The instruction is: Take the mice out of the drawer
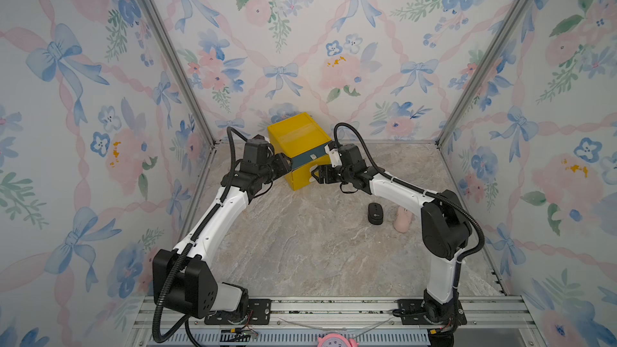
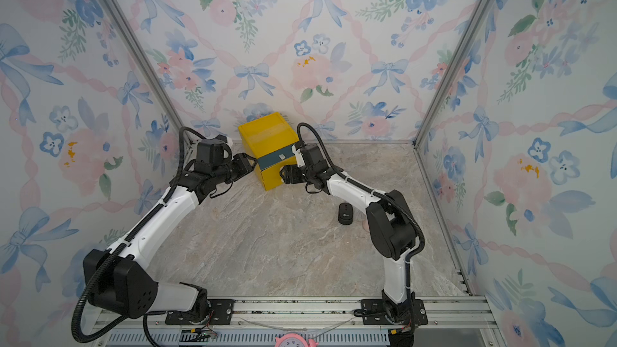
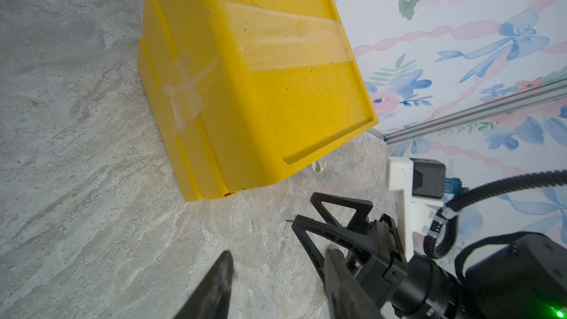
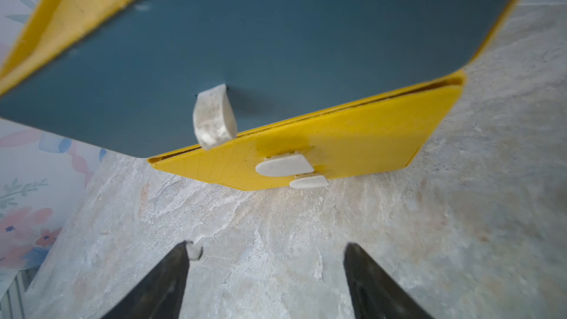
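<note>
The yellow drawer box [image 1: 297,129] stands at the back, its upper dark-blue drawer [image 4: 307,29] looking almost fully closed, with a white handle [image 4: 213,115]. My left gripper hangs beside the box's left front, fingers apart, nothing between them. My right gripper stands open in front of the drawers, just below the handle, nothing between its fingers. A black mouse [image 1: 375,213] and a pink mouse [image 1: 403,221] lie on the table to the right, outside the box.
The marble table [image 1: 302,244] is clear at the front centre and left. Floral walls surround it at the back and sides.
</note>
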